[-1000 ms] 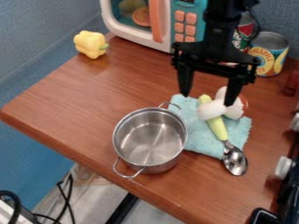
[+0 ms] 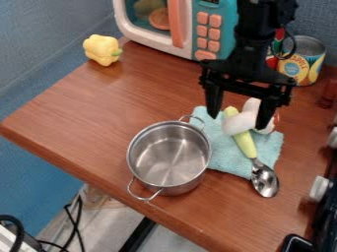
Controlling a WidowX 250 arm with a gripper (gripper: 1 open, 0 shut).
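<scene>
My black gripper (image 2: 238,105) hangs open over a light blue cloth (image 2: 267,144), its fingers on either side above a white toy (image 2: 246,117) with a rounded shape. A spoon with a yellow handle and steel bowl (image 2: 263,179) lies on the cloth, partly under the white toy. A steel pot (image 2: 168,156) with two handles stands just left of the cloth. I cannot tell whether the fingers touch the white toy.
A toy microwave (image 2: 195,20) stands at the back, with cans (image 2: 301,63) to its right and a yellow pepper (image 2: 104,49) at the back left. Dark appliances line the right edge. The table's left part (image 2: 86,118) is clear.
The gripper has shifted slightly over the white toy and its fingers sit a little differently. The objects on the table look unmoved.
</scene>
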